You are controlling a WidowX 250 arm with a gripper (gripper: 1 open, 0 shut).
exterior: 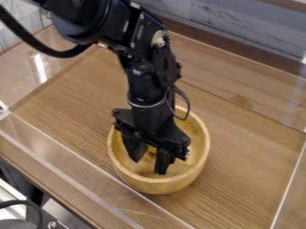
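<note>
A yellow bowl (171, 182) sits on the wooden table in the middle of the camera view, near its front left edge. My black gripper (149, 157) reaches down into the bowl, its fingers apart and low inside the rim. Whether anything lies between or under the fingertips is hidden by the gripper.
The wooden table (246, 183) is bare to the right and at the back left. A dark brown wooden strip runs along the back. A cable lies at the bottom left, beyond the table's edge.
</note>
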